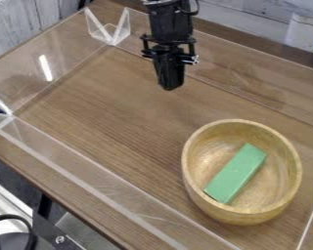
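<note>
The black robot arm hangs from the top of the view, its gripper [170, 76] held above the middle-back of the wooden table, shut, with nothing seen between its fingers. At the lower right a round tan bowl [272, 194] holds a green block [237, 175], well apart from the gripper.
The wooden table [101, 127] is clear through the middle and left. White angled pieces [110, 27] stand at the back left. A black cable lies at the bottom left corner, and blue objects show at the left edge and upper right.
</note>
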